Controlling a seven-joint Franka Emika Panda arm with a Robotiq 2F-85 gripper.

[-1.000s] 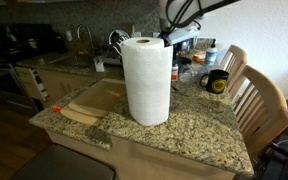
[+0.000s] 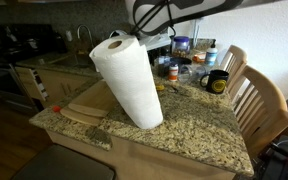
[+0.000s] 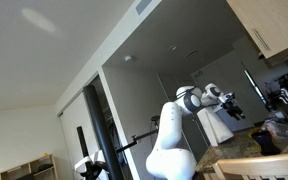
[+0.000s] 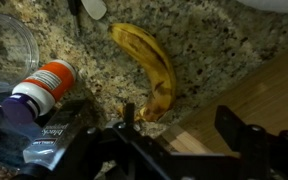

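A yellow banana (image 4: 149, 55) with brown spots lies on the speckled counter in the wrist view, its lower end between the fingers of my open gripper as seen from above. Nothing is gripped; the height of the fingers over the banana is hard to tell. A tall white paper towel roll (image 2: 129, 85) leans to the left in exterior view 1. It covers most of the gripper there, and only a small yellow piece of the banana (image 2: 159, 87) shows beside it.
Left of the banana are an orange bottle (image 4: 46, 85) with a purple cap and a clear round container (image 4: 6, 50). A black mug (image 2: 217, 82) stands near the wooden chairs (image 2: 264, 100). Bare counter (image 2: 199, 140) lies at the front right.
The paper towel roll was upright a second ago and now tilts left. The arm has come left and lower, behind the roll.
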